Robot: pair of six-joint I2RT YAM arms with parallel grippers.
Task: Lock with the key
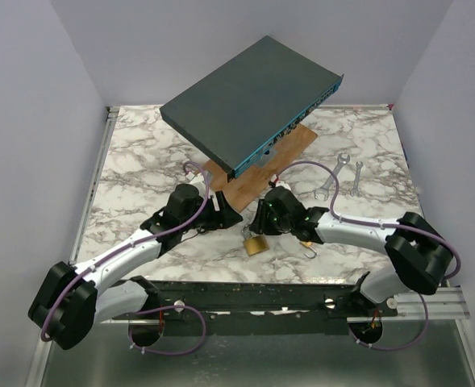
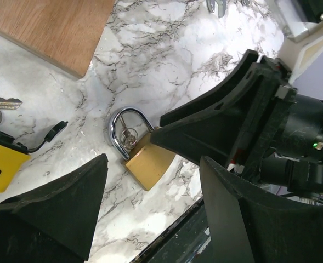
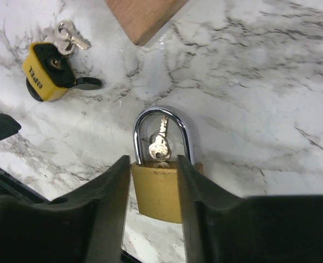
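A brass padlock (image 1: 256, 245) lies flat on the marble-patterned table, its chrome shackle (image 3: 142, 131) toward the wooden board. Within the shackle's loop, keys (image 3: 160, 147) show in the right wrist view, near the top face of the body. My right gripper is over the upper part of the brass body, its fingers (image 3: 113, 192) apart; whether they touch it I cannot tell. My left gripper stands open to the left of the padlock, up above the table, with nothing held. Its view shows the right fingers (image 2: 177, 134) beside the shackle's base.
A yellow lock (image 3: 43, 74) lies left of the padlock, with loose keys (image 3: 71, 37) close by. The wooden board (image 1: 253, 181) and a large dark box (image 1: 249, 105) are behind. Wrenches (image 1: 334, 173) and a small brass padlock (image 1: 306, 245) lie to the right.
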